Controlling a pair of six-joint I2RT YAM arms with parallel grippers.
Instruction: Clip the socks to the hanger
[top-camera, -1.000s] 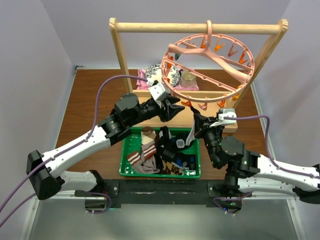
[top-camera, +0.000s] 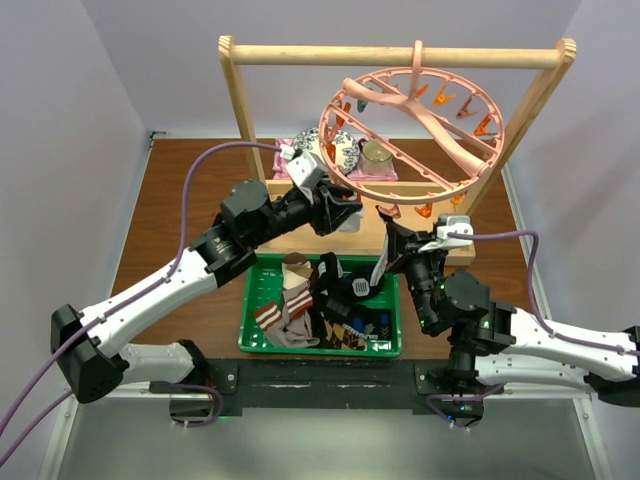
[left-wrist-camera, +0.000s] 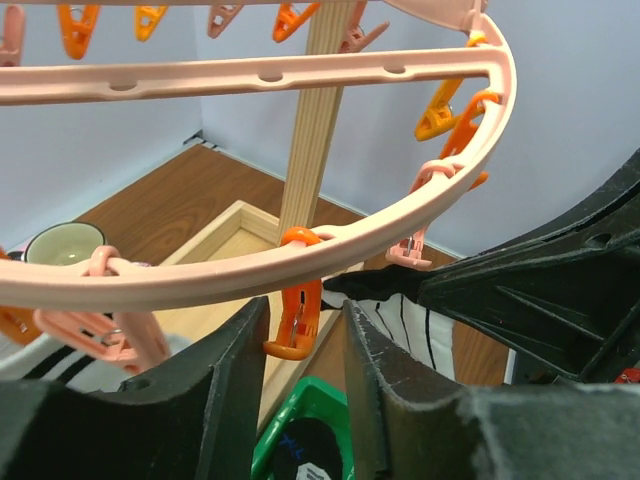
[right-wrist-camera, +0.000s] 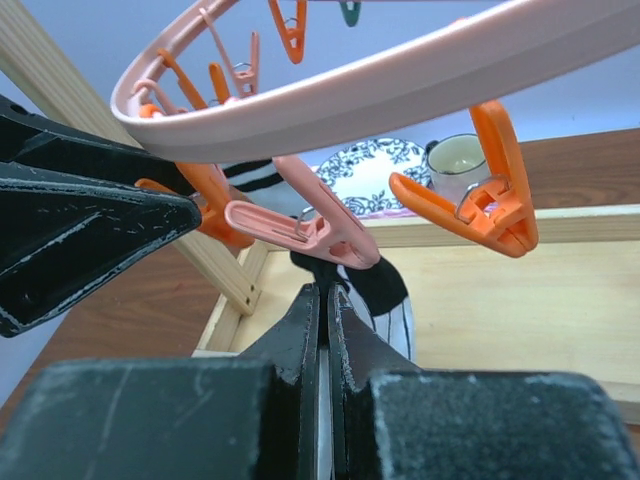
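The round pink hanger (top-camera: 410, 190) with clips hangs from a wooden bar. My left gripper (top-camera: 350, 205) stands part open at its lower rim, an orange clip (left-wrist-camera: 298, 320) between or just beyond its fingertips. My right gripper (top-camera: 388, 225) is shut, holding a white-and-black striped sock (right-wrist-camera: 380, 300) under a pink clip (right-wrist-camera: 300, 225). In the left wrist view another striped sock hangs behind the rim at lower left. More socks (top-camera: 320, 310) lie in the green tray.
A wooden frame (top-camera: 240, 100) spans the workspace, with a wooden tray beneath the hanger. A patterned plate (right-wrist-camera: 365, 170) and a cup (right-wrist-camera: 455, 160) sit at the back. The two grippers are close together.
My left gripper has shifted slightly at the rim, the hanger has swayed and turned a little, and a white sock shows beside the left gripper. The right arm moved very little.
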